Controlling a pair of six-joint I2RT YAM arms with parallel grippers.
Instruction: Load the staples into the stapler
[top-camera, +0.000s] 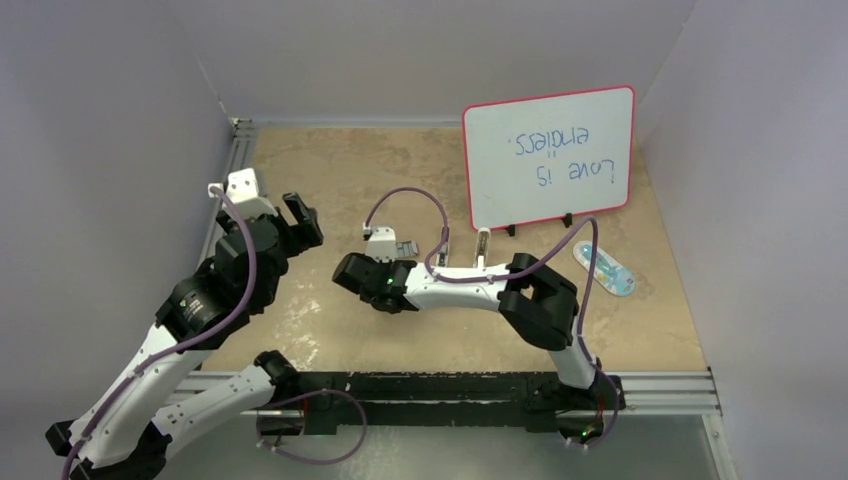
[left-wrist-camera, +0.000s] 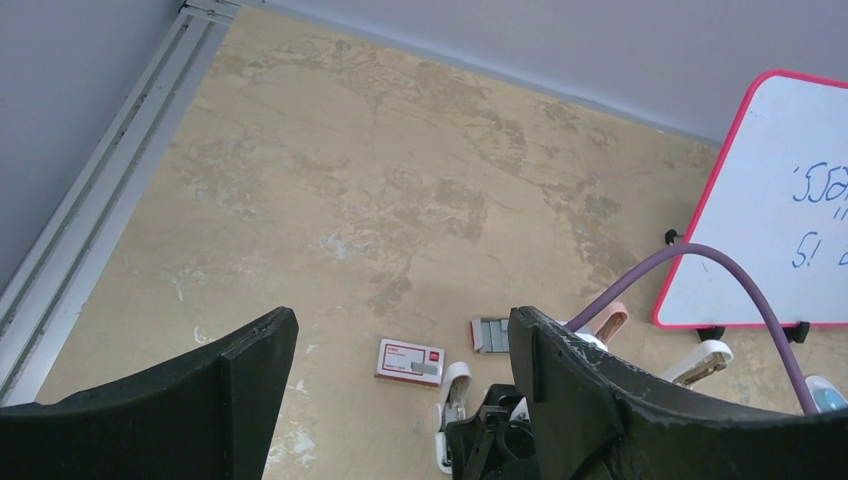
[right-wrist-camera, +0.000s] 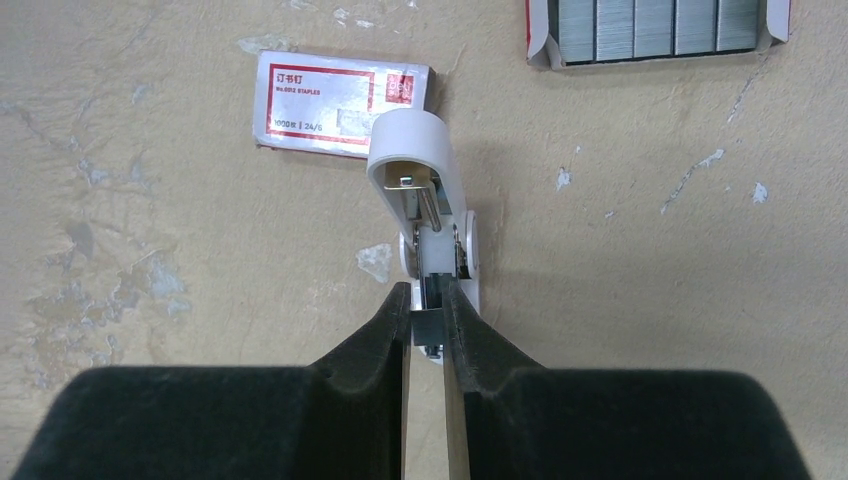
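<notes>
A white stapler (right-wrist-camera: 415, 135) stands opened in the right wrist view, its magazine channel exposed. Over that channel, my right gripper is shut on a small grey staple strip (right-wrist-camera: 428, 328); whether the strip touches the channel I cannot tell. At the top right of that view, an open staple box (right-wrist-camera: 778, 22) holds several grey strips (right-wrist-camera: 655, 30). A closed red-and-white staple box (right-wrist-camera: 320, 100) lies just behind the stapler. My left gripper hangs open at the left, well away from the stapler, with nothing between its fingers.
Two more staplers, one white (top-camera: 483, 247) and one partly hidden (top-camera: 444, 250), lie right of the boxes. A whiteboard (top-camera: 548, 155) stands behind them. A light-blue item (top-camera: 605, 268) lies far right. The back left of the table (top-camera: 330, 165) is clear.
</notes>
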